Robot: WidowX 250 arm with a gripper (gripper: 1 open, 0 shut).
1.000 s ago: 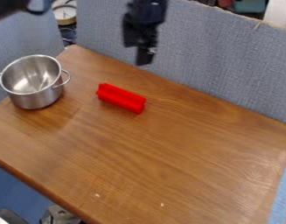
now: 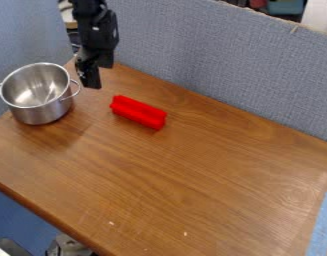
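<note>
A red elongated, ridged block (image 2: 138,112) lies on the wooden table (image 2: 193,180), near the centre-left. A steel pot (image 2: 39,95) with side handles stands at the left. My dark gripper (image 2: 88,72) hangs at the upper left, just right of and above the pot, behind and left of the red object, apart from it. It looks open, with nothing visible between its fingers; the fingertips are small and dark.
Grey padded walls (image 2: 226,55) border the table at the back and left. The right and front of the table are clear. A light blue strip (image 2: 319,225) shows at the right edge.
The gripper has moved from the upper middle leftward toward the pot, and looks sharper now. The pot and red object have not moved.
</note>
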